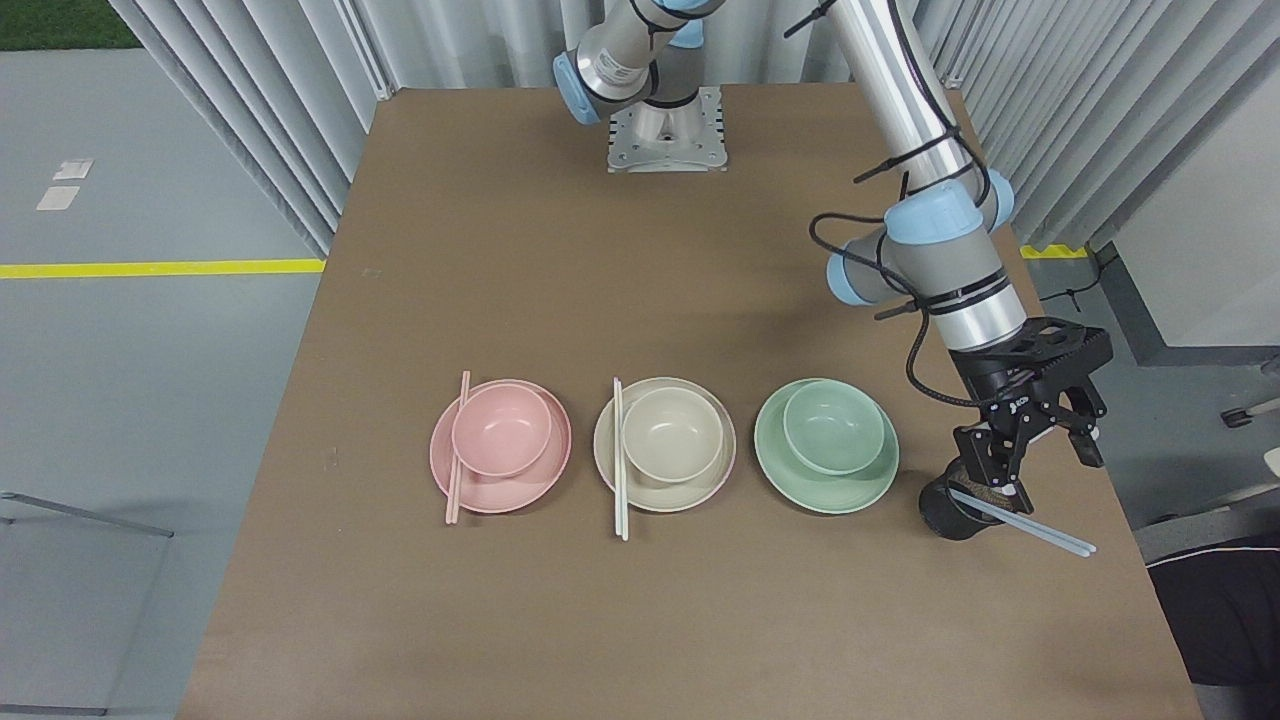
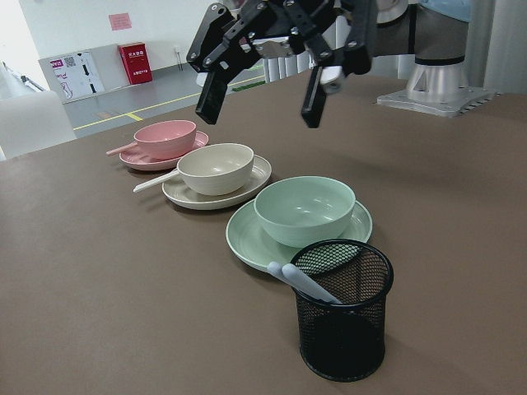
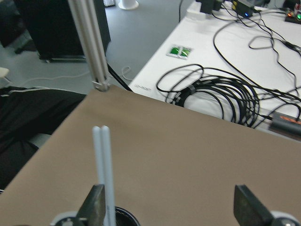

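My gripper (image 1: 1041, 474) stands open above a black mesh cup (image 2: 341, 346) holding light blue-grey chopsticks (image 3: 108, 174), which lean out toward the right in the front view; nothing shows held between the fingers. In the wrist view the chopsticks are by the left finger. A green bowl (image 1: 833, 420) on a green plate (image 1: 828, 492) stands left of the cup. A cream bowl (image 1: 674, 432) on a plate, with white chopsticks (image 1: 620, 480), and a pink bowl (image 1: 501, 426) on a plate, with pink chopsticks (image 1: 453, 492), stand farther left.
The brown table (image 1: 660, 612) is clear at front and back left. The robot base (image 1: 630, 150) is at the back. A white table with coiled cables (image 3: 221, 101) borders the brown table in the wrist view.
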